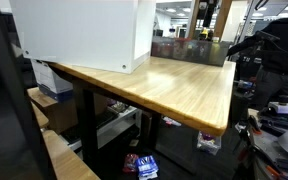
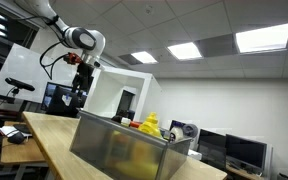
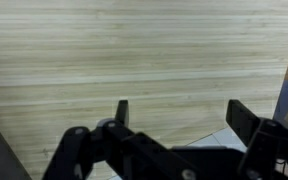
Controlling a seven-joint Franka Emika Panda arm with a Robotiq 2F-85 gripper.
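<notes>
My gripper is open in the wrist view, its two dark fingers wide apart above the pale wood-grain table (image 3: 134,60). Nothing shows between them. In exterior view 2 the gripper (image 2: 81,83) hangs from the raised arm, above the table and beyond the left end of a grey bin (image 2: 119,146). Yellow items (image 2: 151,126) and others poke up over the bin's rim. Only a small dark part of the gripper (image 1: 206,18) is visible at the top of exterior view 1.
A large white panel (image 1: 79,30) stands on the near left of the table. The wood around it is mostly bare. Boxes and small packets (image 1: 144,166) lie under the table. Monitors (image 2: 246,151) stand in the background.
</notes>
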